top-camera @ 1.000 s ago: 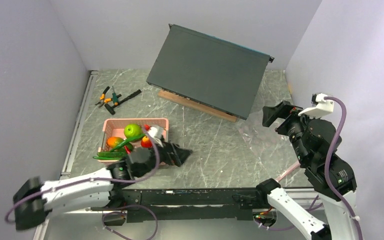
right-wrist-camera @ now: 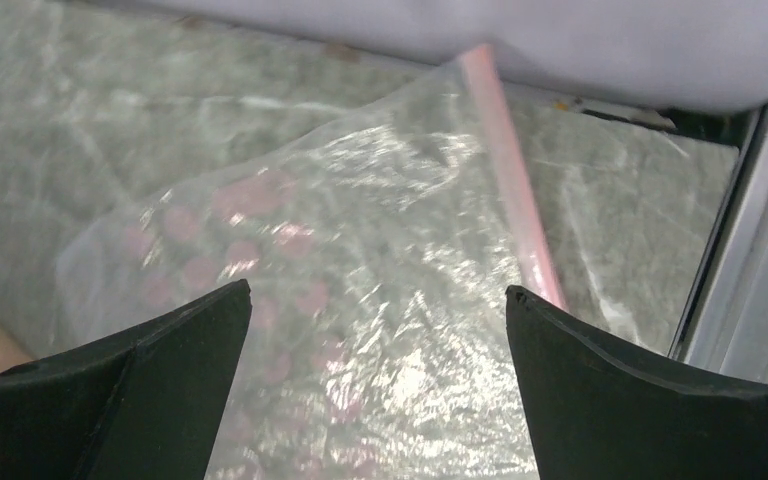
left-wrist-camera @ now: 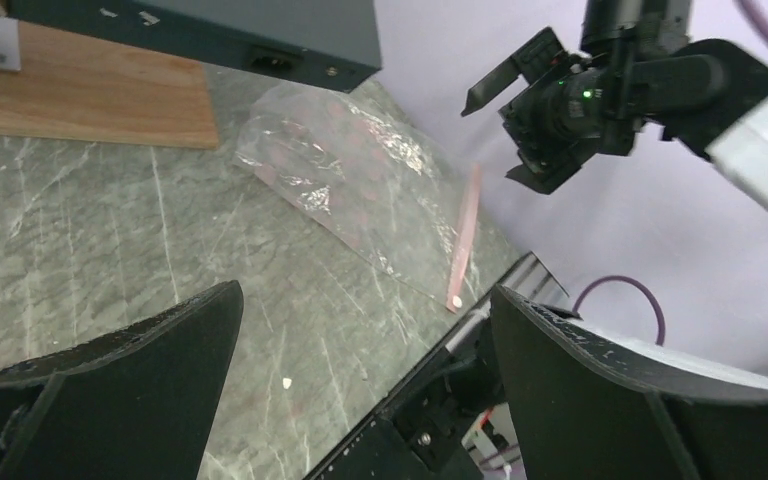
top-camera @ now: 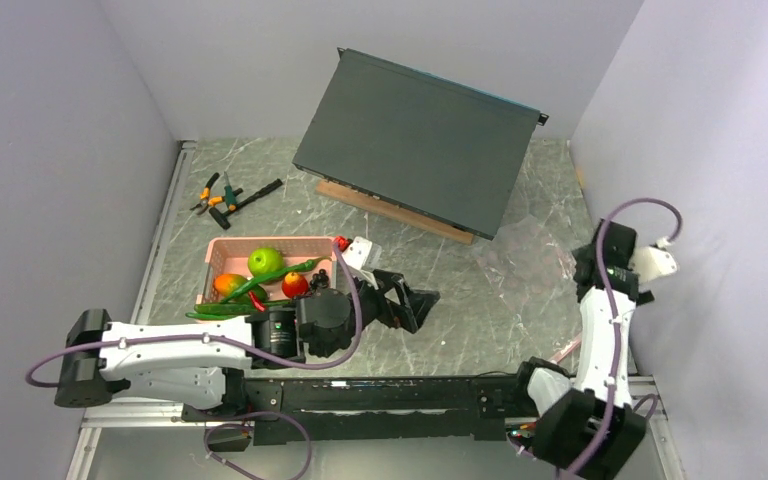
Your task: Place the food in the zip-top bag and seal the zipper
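The clear zip top bag (right-wrist-camera: 360, 260) lies flat on the table at the right, its pink zipper strip (right-wrist-camera: 508, 160) along the edge nearest the rail. In the top view the bag (top-camera: 535, 262) is partly behind the right arm. My right gripper is over the bag, open, nothing between its fingers. Over the middle of the table, beside the basket, my left gripper (top-camera: 422, 310) stands open and empty, facing the bag (left-wrist-camera: 360, 180). The pink basket (top-camera: 295, 245) at the left holds the food: a green apple (top-camera: 266, 262), an orange fruit (top-camera: 229, 284), peppers, cucumbers and grapes.
A large dark equipment box (top-camera: 420, 140) on a wooden board (top-camera: 395, 212) overhangs the back of the table. Pliers and a hammer (top-camera: 245, 204) lie at the back left. Bare table separates the basket and the bag. A wall closes off the right side.
My left gripper moved right, away from the basket. The right arm swung about, and its gripper shifted right, towards the wall.
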